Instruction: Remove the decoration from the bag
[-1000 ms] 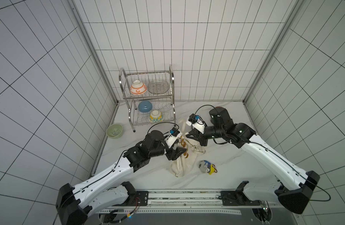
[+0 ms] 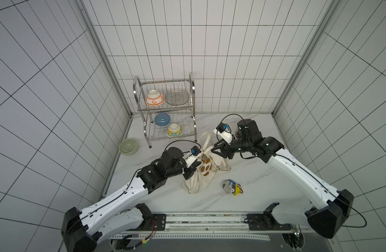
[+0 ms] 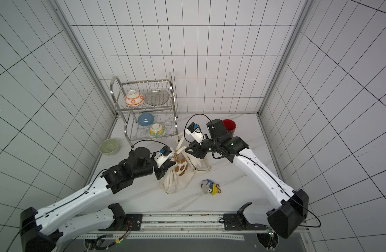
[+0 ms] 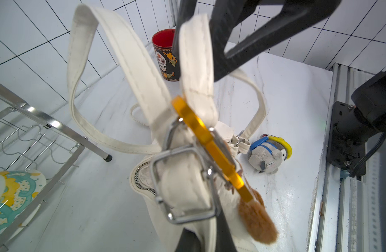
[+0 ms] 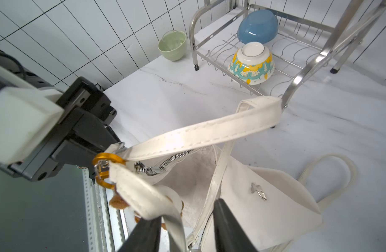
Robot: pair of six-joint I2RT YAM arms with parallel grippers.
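The cream bag [image 5: 277, 205] stands on the table between my arms, its strap [image 4: 197, 54] pulled up. The decoration is a brown and white paw-shaped plush [image 2: 206, 166], with a fluffy brown part [image 4: 256, 218] and a gold clip [image 4: 214, 147] beside the strap's metal buckle [image 4: 186, 184]. My left gripper is shut on the bag's strap material just below the buckle, close to the clip. My right gripper is part open, with a raised strap running between its fingers, nearer to one of them. Whether the clip is still closed around the strap's ring is unclear.
A grey plush toy [image 2: 231, 187] with blue and yellow lies on the table in front of the bag. The metal dish rack [image 2: 170, 136] stands behind to the left, a green bowl [image 2: 128, 146] beside it. A red cup [image 3: 229, 126] is behind my right arm.
My left gripper has shifted slightly left and tilted, and more of the paw plush now shows. My right gripper has moved a little right and down; the bag's strap leans with it.
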